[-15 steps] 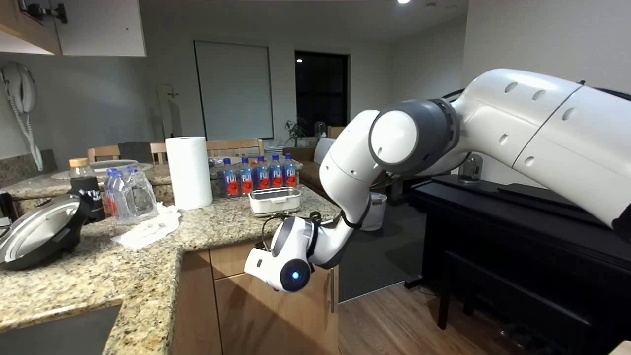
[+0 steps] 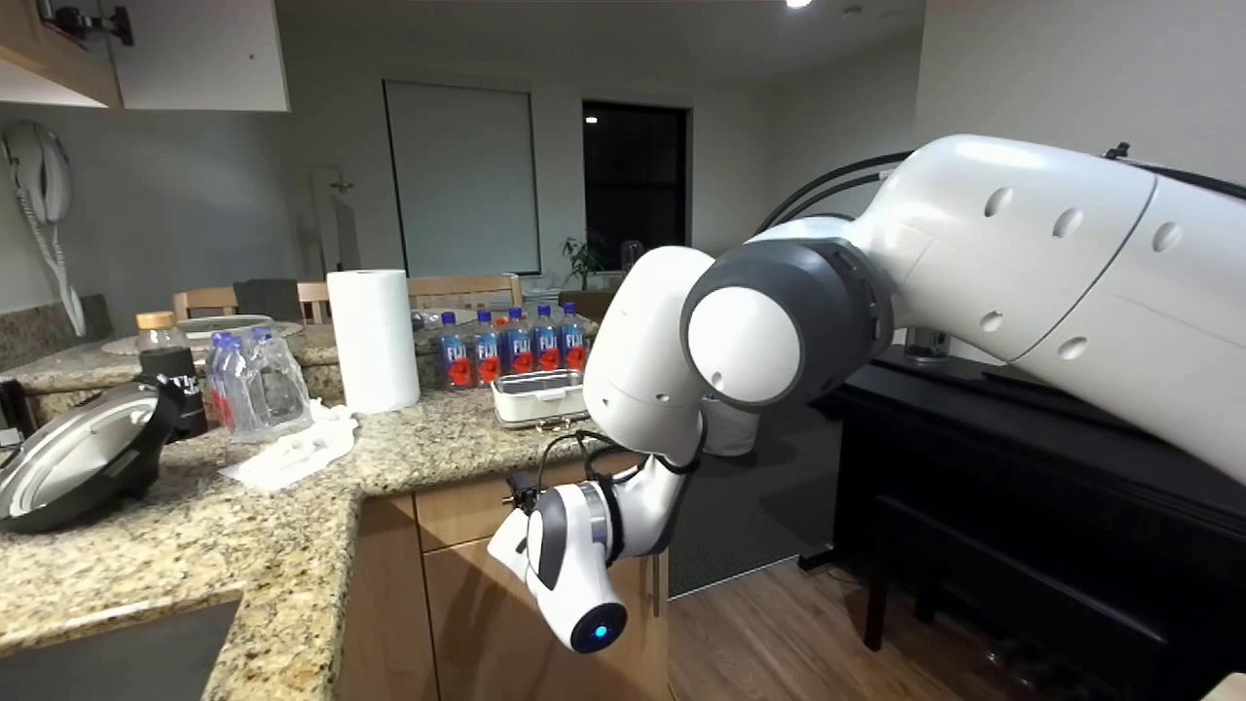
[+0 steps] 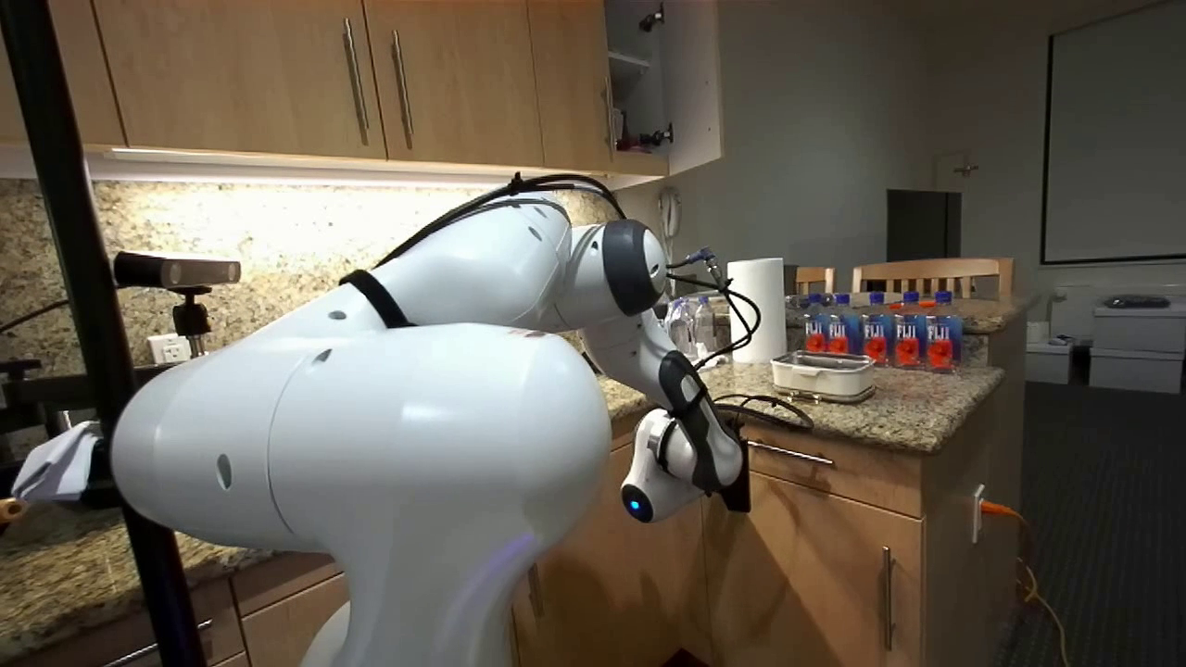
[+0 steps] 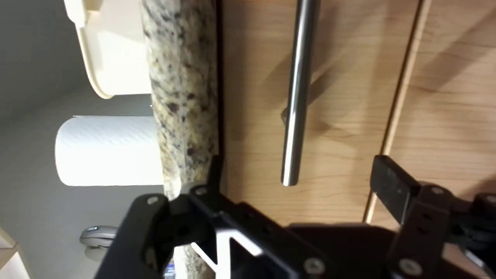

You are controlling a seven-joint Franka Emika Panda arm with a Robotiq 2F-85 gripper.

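A metal bar handle (image 4: 298, 93) runs across the front of the wooden drawer (image 4: 260, 139) under the counter. In the wrist view my gripper is open, one finger on either side of the handle's lower end, with nothing held. How far the fingertips stand from the bar is hard to judge. From the side, the dark fingers (image 3: 734, 489) are close to the cabinet front, near the left end of the drawer handle (image 3: 789, 454). In exterior view 1 the hand hides the fingers and this handle.
The granite counter edge (image 4: 183, 93) lies beside one finger. On the counter stand a white container (image 3: 823, 376), a paper towel roll (image 2: 374, 341) and several water bottles (image 2: 514, 345). A cabinet door with a vertical handle (image 3: 887, 600) is below the drawer.
In exterior view 1 the arm has changed its bend, and the hand has turned so its blue-lit end sits lower. The counter objects have stayed in place.
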